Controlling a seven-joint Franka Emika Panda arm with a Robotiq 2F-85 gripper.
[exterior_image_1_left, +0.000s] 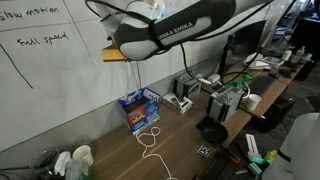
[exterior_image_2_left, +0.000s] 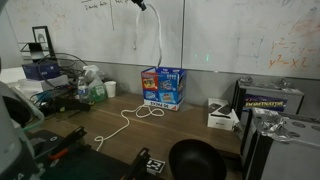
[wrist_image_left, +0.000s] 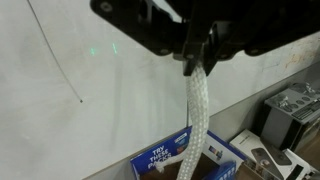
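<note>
A white braided rope (wrist_image_left: 198, 110) is pinched in my gripper, which is shut on it. The rope hangs down toward an open blue and red cardboard box (wrist_image_left: 152, 163). In exterior view 2 the hanging rope (exterior_image_2_left: 159, 40) curves at the top and drops to just above or into the box (exterior_image_2_left: 163, 90); where its lower end lies cannot be made out. My gripper is high above the table, near the whiteboard. A white cord (exterior_image_1_left: 151, 143) lies in loops on the wooden table in front of the box (exterior_image_1_left: 139, 112).
A black pan (exterior_image_2_left: 197, 160) lies at the front of the table. A small white box (exterior_image_2_left: 221, 115) and metal cases (exterior_image_2_left: 275, 145) stand to the right. Cups (exterior_image_2_left: 110, 90) and clutter stand at left. The whiteboard (exterior_image_2_left: 215, 40) is close behind.
</note>
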